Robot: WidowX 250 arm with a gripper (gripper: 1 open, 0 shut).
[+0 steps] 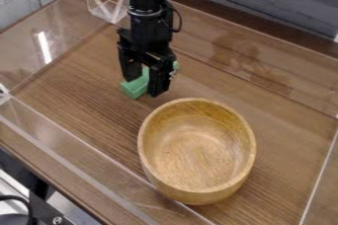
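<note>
The black robot arm hangs from the top centre, its gripper [148, 77] open and low over a green object [134, 89] on the wooden table. The green object is partly hidden behind the fingers, with a small part showing at their right. Whether the fingers touch it I cannot tell.
A tan round bowl [196, 150] stands in front, to the right of centre. The wooden table [66, 120] is clear at left and right. A dark cable lies at the bottom left corner.
</note>
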